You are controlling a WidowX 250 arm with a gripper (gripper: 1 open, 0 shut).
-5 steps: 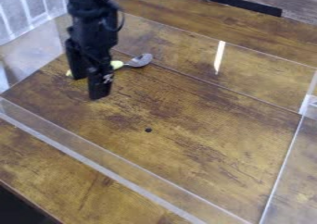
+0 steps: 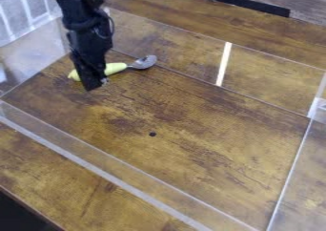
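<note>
My black gripper [image 2: 90, 76] is low over the wooden table at the upper left, shut, with its tips at a pale yellow-green object [image 2: 112, 68] lying there. Whether anything is between the fingers cannot be seen clearly. A silver spoon-like piece [image 2: 145, 61] lies at the right end of the yellow-green object, partly beside it.
Clear plastic walls border the wooden tabletop [image 2: 192, 149] on the left, front and right. A white strip [image 2: 224, 65] is on the table at the upper right. The middle and right of the area are clear.
My arm has moved back and to the left, away from the camera, and the gripper now sits closer over the yellow-green object.
</note>
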